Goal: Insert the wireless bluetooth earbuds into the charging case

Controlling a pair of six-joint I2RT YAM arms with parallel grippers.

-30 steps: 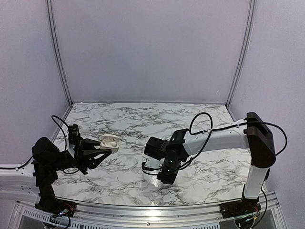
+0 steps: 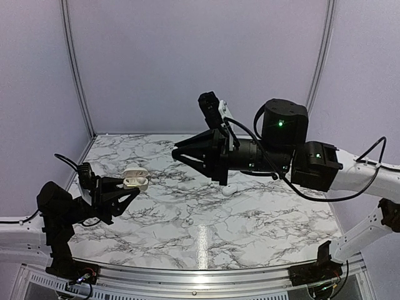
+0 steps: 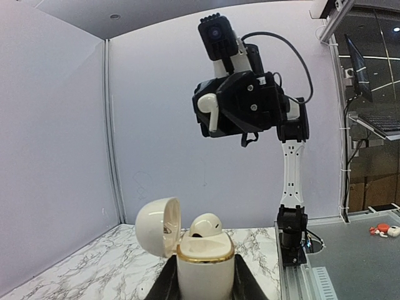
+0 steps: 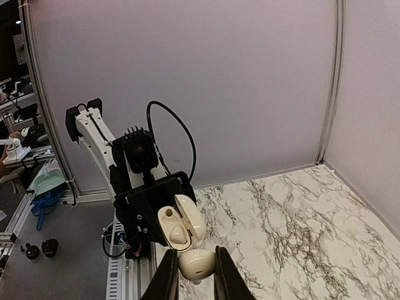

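Note:
The white charging case [image 3: 206, 272], its lid [image 3: 156, 225] raised, is clasped in my left gripper [image 2: 132, 187] above the table's left side. A rounded white earbud sits in one of its wells, and in the right wrist view the other well of the case [image 4: 167, 217] looks empty. My right gripper [image 2: 175, 150] is up in the air, right of the case and higher, pointing left. It is shut on another white earbud, whose stem [image 3: 214, 117] hangs down in the left wrist view. That earbud is hard to see from the top.
A small pale object [image 2: 229, 189] lies on the marble table [image 2: 262, 225], and a fainter pale spot [image 2: 187, 222] is nearer the front; I cannot tell what either is. Most of the tabletop is clear. Upright panels [image 2: 200, 69] enclose the back and sides.
My right arm has risen from low over the table's front middle and swung its gripper to point left. My left gripper and the case have shifted slightly left.

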